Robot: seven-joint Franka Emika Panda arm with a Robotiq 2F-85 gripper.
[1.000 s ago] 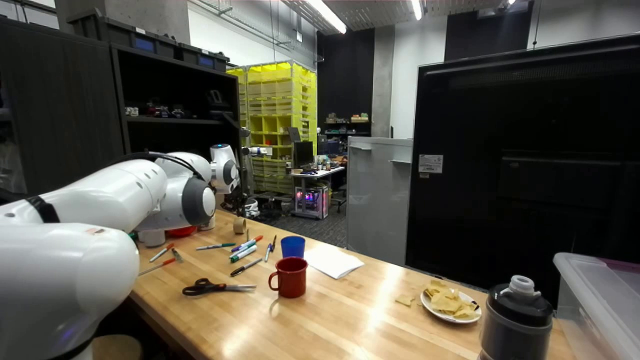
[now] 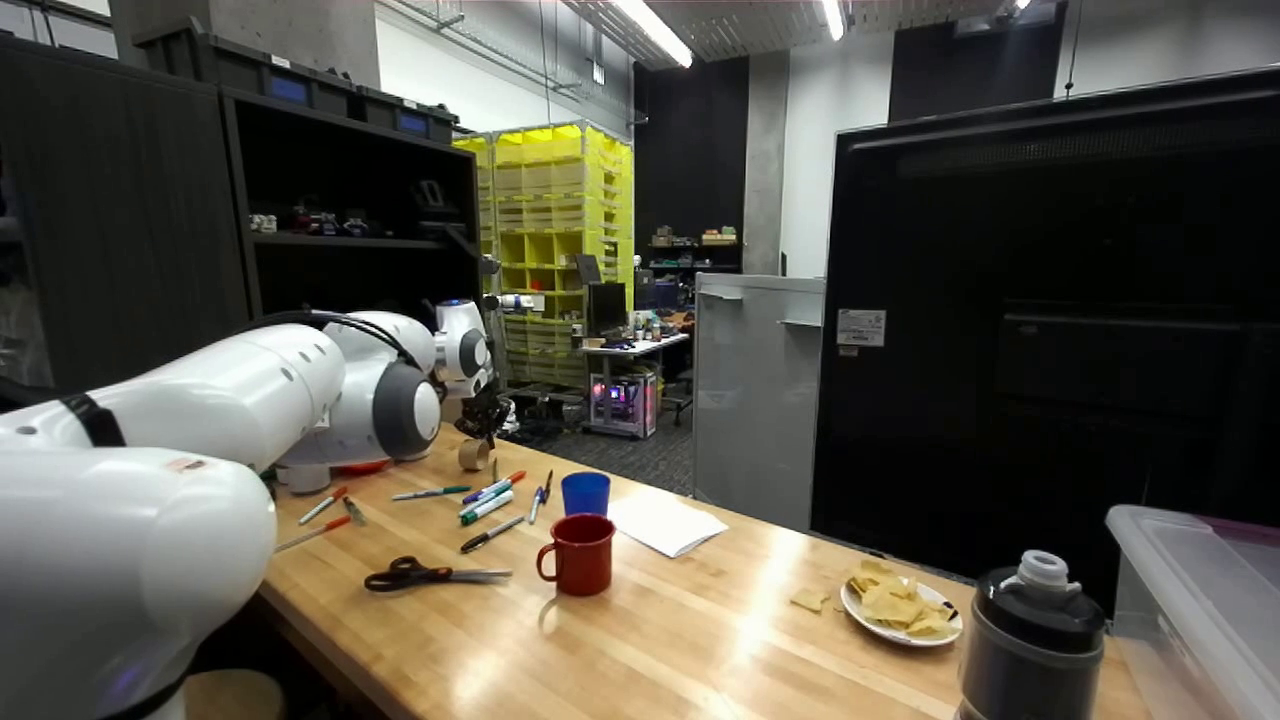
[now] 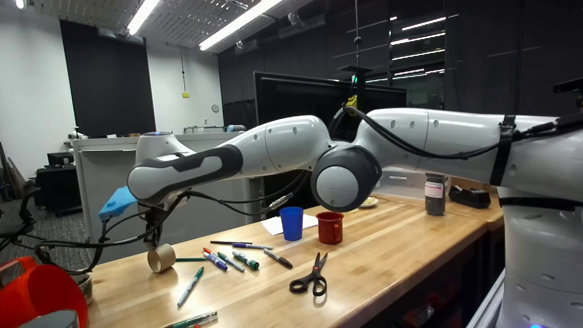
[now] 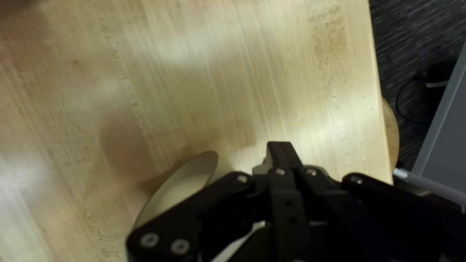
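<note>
My gripper [image 3: 154, 245] is at the far end of the wooden table, low over the tabletop. In the wrist view its black fingers [image 4: 281, 153] are together, and nothing shows between them. A tan tape roll [image 3: 162, 258] lies on its side right at the fingertips; whether they touch it or reach behind it is hard to tell. In the wrist view, a pale curved surface [image 4: 181, 185], probably the roll, is partly hidden by the gripper. From exterior view 1, the roll [image 2: 474, 455] sits just below the dark gripper [image 2: 487, 439].
Several markers and pens [image 3: 229, 261] lie mid-table, near black scissors [image 3: 312, 279]. A blue cup [image 3: 292, 223] and red mug [image 3: 330, 227] stand beyond them. An orange-red container [image 3: 41, 292] occupies the near left corner. The table edge [image 4: 378, 87] runs close beside the gripper.
My wrist and gripper have moved to the right and lower in exterior view 1, over to the tape roll. The roll has shifted slightly left and nearer the camera.
</note>
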